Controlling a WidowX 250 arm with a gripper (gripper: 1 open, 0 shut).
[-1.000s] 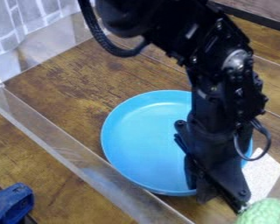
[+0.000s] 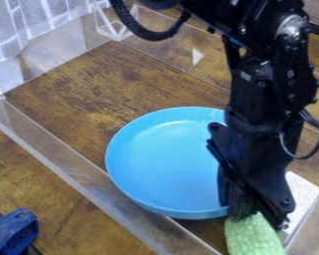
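Observation:
My black gripper (image 2: 250, 207) hangs low over the right side of a blue plate (image 2: 157, 159), its fingertips down at the top of a pale green, textured object (image 2: 255, 240) at the bottom edge. The fingers look close together, though the tips are partly hidden; I cannot tell whether the green object is between them or only just beneath. The plate lies on the wooden floor, its right part hidden behind the gripper.
A white square (image 2: 303, 200) lies right of the gripper. A clear plastic wall runs diagonally along the lower left. A dark blue object (image 2: 8, 235) sits at bottom left, white curtain (image 2: 29, 30) at top left. Bare wood fills the upper left.
The green object has moved left to lie under the gripper's tips. The plate has shifted slightly left, and the gripper has moved a little too.

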